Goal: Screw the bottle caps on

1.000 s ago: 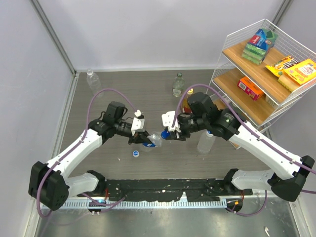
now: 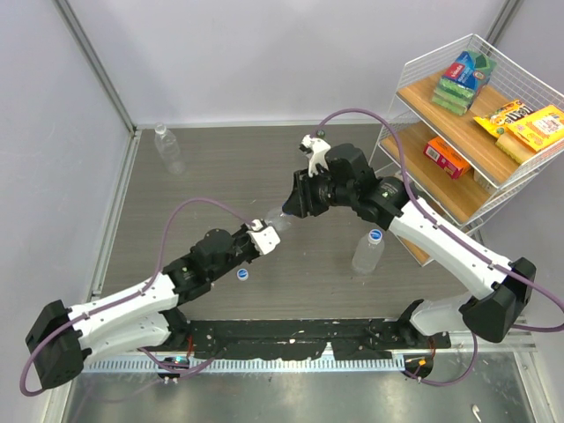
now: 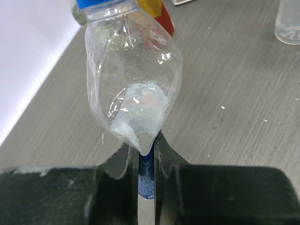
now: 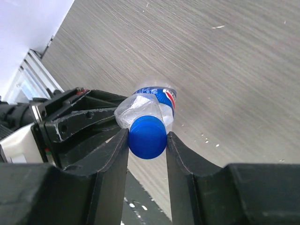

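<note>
My left gripper is shut on a crumpled clear plastic bottle (image 3: 133,70) with a blue label, held up in the middle of the workspace. My right gripper is shut on a blue cap (image 4: 147,138) at that bottle's top; whether it is threaded on I cannot tell. A loose blue cap (image 2: 242,274) lies on the table below the left gripper. A capped bottle (image 2: 367,253) stands at the right, and another bottle (image 2: 169,150) at the back left.
The wire shelf (image 2: 480,141) with snack packs stands at the right. Bottles at the back middle are mostly hidden behind my right arm. The table (image 2: 211,159) is bare around the back middle-left.
Both grippers have shifted toward the back, the right one farther, the left one tilting with the bottle. The back middle bottles are now mostly covered.
</note>
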